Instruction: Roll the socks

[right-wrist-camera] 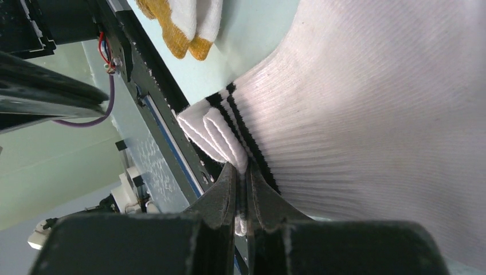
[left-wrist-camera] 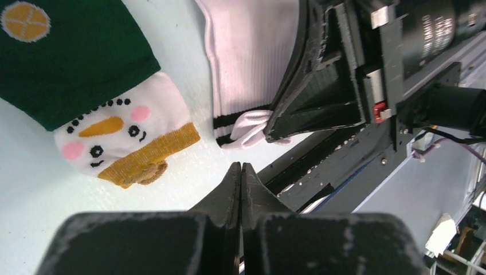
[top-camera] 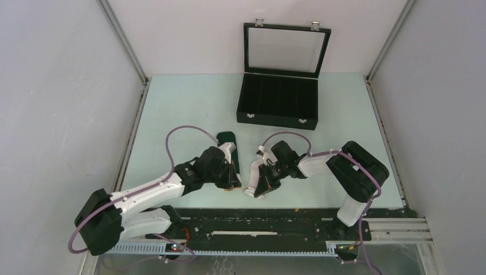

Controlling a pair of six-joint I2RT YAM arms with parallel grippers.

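Note:
A pale pink sock (left-wrist-camera: 252,51) with two black stripes near its end lies flat on the table. My right gripper is shut on its striped end, where the fabric (right-wrist-camera: 220,134) bunches up and folds between the fingertips. To the left lies a dark green sock (left-wrist-camera: 74,51) with a white snowman face and a mustard cuff, also flat. My left gripper is shut with nothing visible between its fingers; in the top view it hangs over the snowman end and partly covers it.
Behind the socks stands an open black box (top-camera: 278,97), empty, with its glass lid (top-camera: 286,51) raised. The table's front edge with a dark rail (top-camera: 252,220) is close to the sock ends. Clear table lies at the far left and right.

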